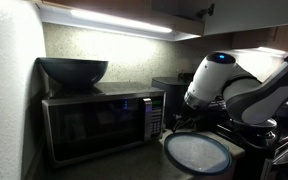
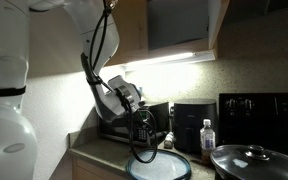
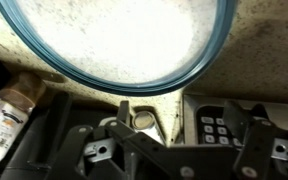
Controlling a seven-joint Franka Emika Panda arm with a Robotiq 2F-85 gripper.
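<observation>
My gripper (image 1: 179,125) hangs between the microwave's right side and the round blue-rimmed plate or lid (image 1: 197,152). In the wrist view the gripper is open, with no object held between its fingers. The plate's pale surface and blue rim (image 3: 134,84) fill the top of that view. The microwave (image 1: 99,125) is closed, its keypad (image 3: 216,125) showing below the rim in the wrist view. On top of the microwave rests a dark bowl (image 1: 74,72).
A black appliance (image 2: 194,122) stands right of the microwave, beside a clear bottle (image 2: 207,140). Farther right a lidded pan (image 2: 259,160) sits on the stove. Cabinets (image 2: 174,30) overhang the counter, and a white wall (image 1: 9,90) bounds the left.
</observation>
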